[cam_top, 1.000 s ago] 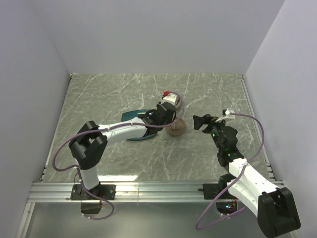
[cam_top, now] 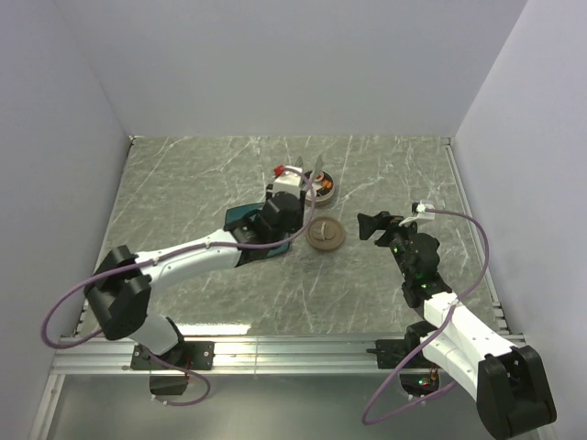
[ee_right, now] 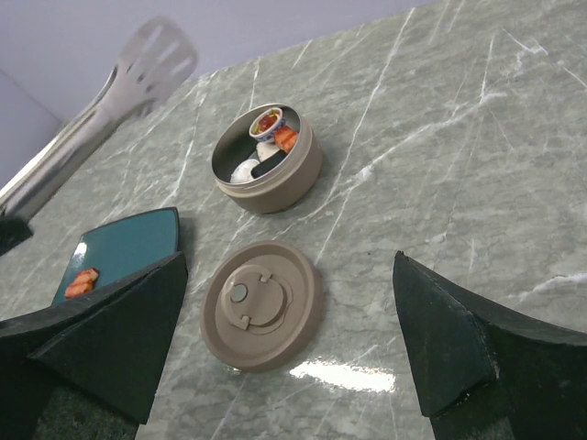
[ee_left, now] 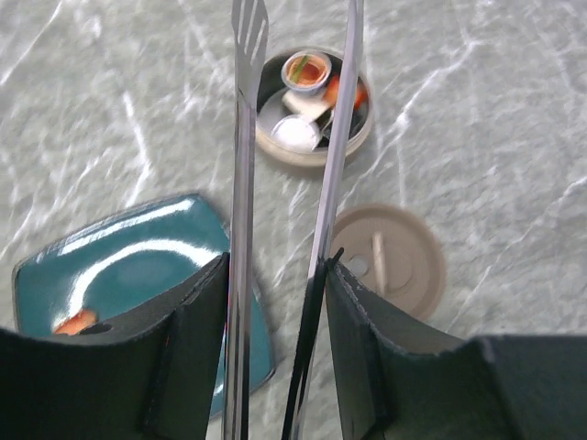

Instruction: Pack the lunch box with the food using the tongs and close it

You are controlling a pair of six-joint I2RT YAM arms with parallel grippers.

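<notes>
A round beige lunch box [ee_right: 280, 188] stands without its lid at the back. Inside are a small sauce cup [ee_right: 268, 125], an orange piece [ee_right: 286, 138], white food and a dark piece. Its lid [ee_right: 261, 302] lies flat nearby. On the teal board [ee_left: 151, 243] rests an orange food piece [ee_left: 75, 322]. My left gripper stands open, with metal tongs [ee_left: 240, 174] at its fingers; the tongs' arms are spread, nothing seen between their tips, which overlap the box in the left wrist view. My right gripper is open and empty, right of the lid.
The marble table [cam_top: 183, 174] is clear at the back left and right of the box. Grey walls [cam_top: 523, 183] close in the sides and back. A metal rail [cam_top: 293, 353] runs along the front edge.
My left gripper has moved left with the tongs, uncovering the lunch box and more of the lid in the top view. The right arm has not moved.
</notes>
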